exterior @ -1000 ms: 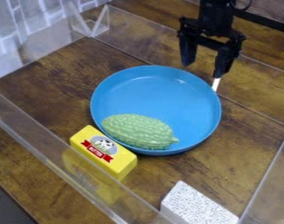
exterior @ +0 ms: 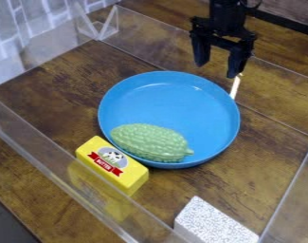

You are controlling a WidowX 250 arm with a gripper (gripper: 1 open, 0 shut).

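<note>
My black gripper (exterior: 222,49) hangs at the top of the view, behind the blue plate, with its fingers apart and nothing visible between them. The blue plate (exterior: 169,102) lies on the wooden surface. A green bumpy oblong (exterior: 150,141), like a bitter melon, rests in the plate's front left part. A yellow box (exterior: 111,165) with a cow picture and red label lies at the front left of the plate. A white speckled block (exterior: 213,221) is at the bottom right. A thin white item (exterior: 235,87) lies right of the plate's back edge.
Transparent walls (exterior: 29,141) surround the workspace. Bare wood is free left of the plate and to its right.
My gripper has shifted slightly up and away from the plate. The objects on the surface have not moved.
</note>
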